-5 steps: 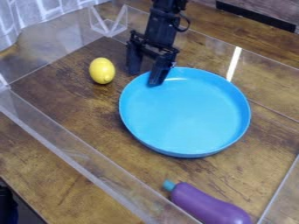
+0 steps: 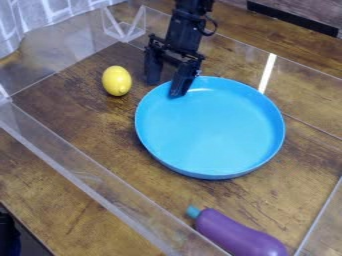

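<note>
The black arm reaches down from the top centre, its gripper [image 2: 170, 72] low at the back-left rim of a large blue plate [image 2: 209, 128]. Its dark fingers stand clearly apart, and nothing is between them. A yellow lemon-like object [image 2: 118, 81] lies on the wooden surface left of the gripper and plate, apart from both. A purple eggplant-like object [image 2: 241, 232] lies at the bottom right, below the plate.
Clear plastic walls edge the wooden surface [image 2: 74, 160] on the left and right. Bare wood lies at the lower left and to the right of the plate.
</note>
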